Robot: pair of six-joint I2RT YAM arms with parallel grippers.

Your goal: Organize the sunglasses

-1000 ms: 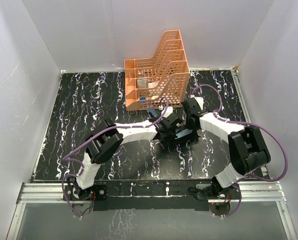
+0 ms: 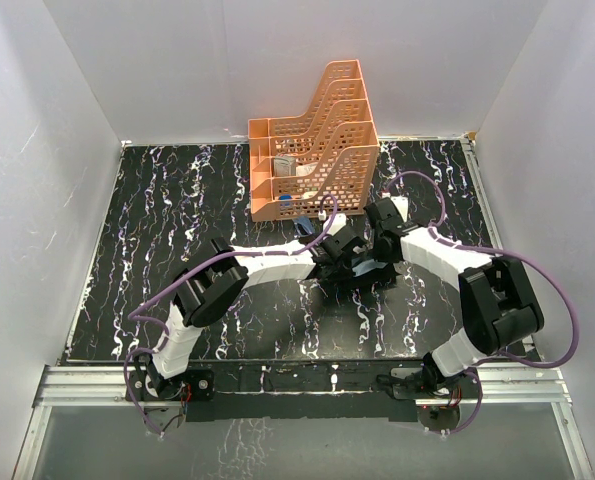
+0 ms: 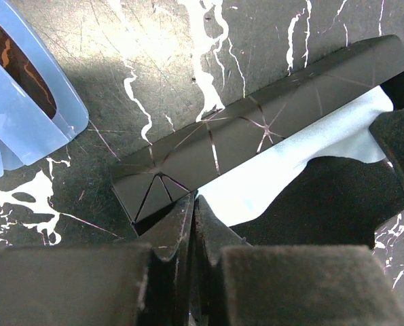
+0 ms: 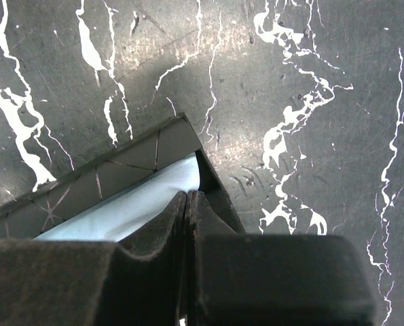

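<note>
A black case [image 3: 256, 122] with thin crossing lines on its side lies open on the dark marbled table, a light blue cloth [image 3: 276, 170] stretched along inside its edge. At the cloth's left end, my left gripper is shut with its tips against the corner; whether cloth is pinched between them is unclear. The right gripper is shut too, tips at the cloth's other end by the case's right corner; any grip there is hidden. Blue-framed sunglasses [image 3: 76, 102] with brown lenses lie to the left of the case.
Behind the arms stands an orange slotted organizer [image 2: 362, 165] holding a few small items. Both forearms crowd the middle around the case. Open table shows at the left and front, bounded by grey walls.
The right arm has shifted very slightly to the right. My left arm and the organizer look unmoved.
</note>
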